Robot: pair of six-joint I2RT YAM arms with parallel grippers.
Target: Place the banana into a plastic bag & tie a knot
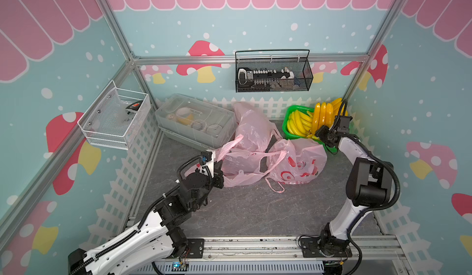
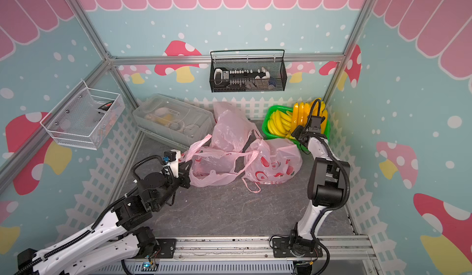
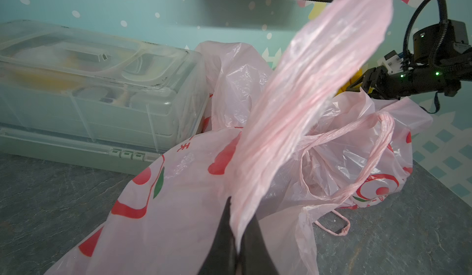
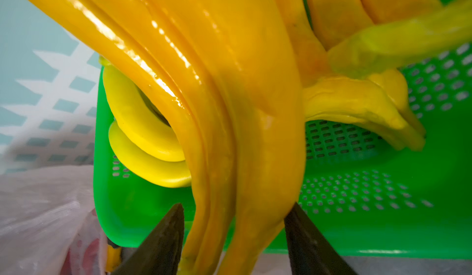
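Observation:
A pink plastic bag (image 1: 242, 177) stands open at the table's middle. My left gripper is shut on its handle (image 3: 295, 102), which rises as a twisted strip from between the fingers. At the right, yellow bananas fill a green basket (image 4: 383, 225). Over the basket, my right gripper is part open around the lower end of a banana bunch (image 4: 245, 102). A narrow gap shows between the bunch and the left-hand finger (image 4: 167, 235); the other finger (image 4: 307, 235) appears close to the fruit, contact unclear.
Two more pink bags, one at the back (image 1: 251, 127) and one with red print (image 1: 302, 161), stand beside the open bag. A clear lidded box (image 1: 196, 120) occupies the back left. Bare grey table (image 1: 275, 211) lies in front.

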